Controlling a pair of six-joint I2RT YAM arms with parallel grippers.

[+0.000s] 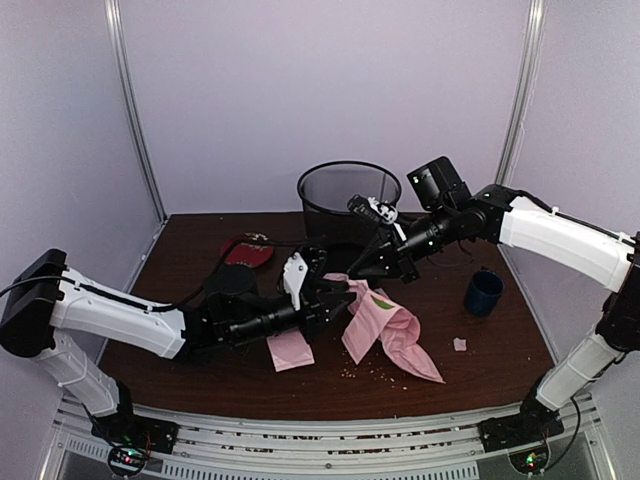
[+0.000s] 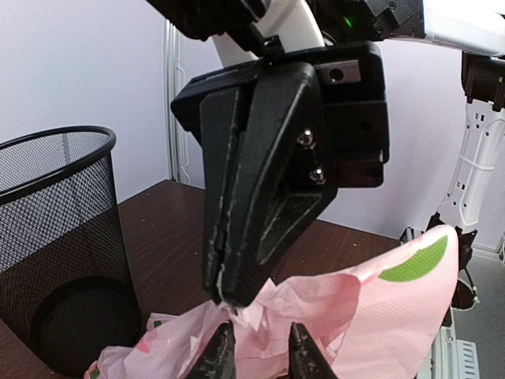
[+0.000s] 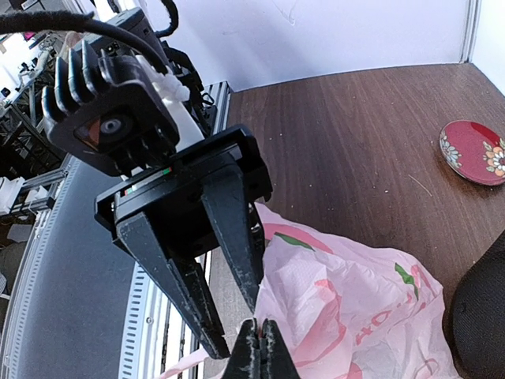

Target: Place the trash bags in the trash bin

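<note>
A crumpled pink trash bag [image 1: 405, 342] with green leaf prints hangs over the middle of the table. Its upper edge is gathered at the tips of my right gripper, which is shut on it. Close by, my left gripper [image 1: 345, 296] has its fingers parted; in the left wrist view the pink trash bag shows behind and between its fingertips. From the right wrist view, the left gripper stands open beside the bag. Behind both arms is the black mesh trash bin [image 1: 318, 225]. A flat pink piece [image 1: 291, 352] lies left of the bag.
A red flowered plate [image 1: 248, 252] sits left of the bin, and a dark blue mug [image 1: 484, 292] stands at the right. Crumbs [image 1: 362, 374] and a small pink scrap [image 1: 460, 344] lie on the table. The front left of the tabletop is clear.
</note>
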